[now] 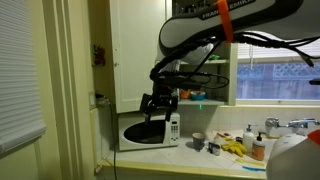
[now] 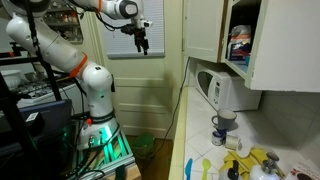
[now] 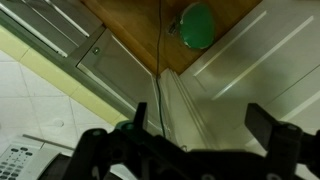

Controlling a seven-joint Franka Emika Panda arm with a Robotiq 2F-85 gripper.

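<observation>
My gripper is open in the wrist view, its two dark fingers wide apart with nothing between them. It points down over a wooden floor (image 3: 145, 18), where a round green object (image 3: 196, 26) lies. In exterior view 2 the gripper (image 2: 143, 42) hangs high before the door blind, well away from the counter. A white microwave (image 2: 225, 88) stands on the counter, with a mug (image 2: 225, 118) in front of it. From exterior view 1, the arm partly overlaps the microwave (image 1: 148, 131).
Bottles (image 1: 258, 149) and yellow rubber gloves (image 1: 234, 147) lie toward the sink faucet (image 1: 298, 124). An open cupboard (image 2: 240, 45) is above the microwave. A dark cable (image 3: 159, 70) runs down beside the counter edge. Space around the gripper looks clear.
</observation>
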